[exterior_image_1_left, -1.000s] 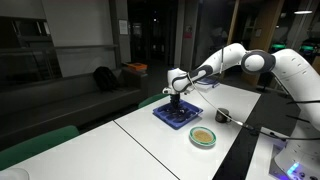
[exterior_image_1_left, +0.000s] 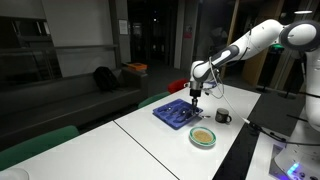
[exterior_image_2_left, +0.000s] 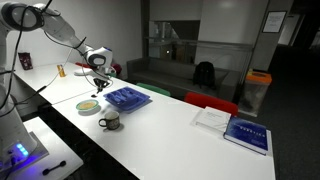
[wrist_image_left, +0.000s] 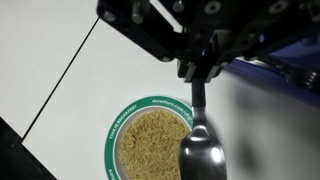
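In the wrist view my gripper is shut on the handle of a metal spoon (wrist_image_left: 203, 150), whose bowl end hangs forward over the rim of a green-and-white bowl. Tan, grain-like stuff fills that bowl (wrist_image_left: 112, 150). From exterior view 1, the gripper (exterior_image_1_left: 194, 101) is above the table near the right edge of the blue tray (exterior_image_1_left: 166, 117), with the bowl (exterior_image_1_left: 202, 144) in front of it. Exterior view 2 shows the bowl (exterior_image_2_left: 77, 107) on the near side of the gripper (exterior_image_2_left: 98, 89). The spoon is too small to make out clearly in the exterior views.
A dark mug (exterior_image_1_left: 223, 117) stands to the right of the bowl. In exterior view 2, books (exterior_image_2_left: 246, 136) lie on the table's far right. The table's left half in exterior view 1 is largely clear.
My gripper has moved right from over the blue tray to its right edge, toward the bowl and mug. The tray, bowl and mug have stayed put.
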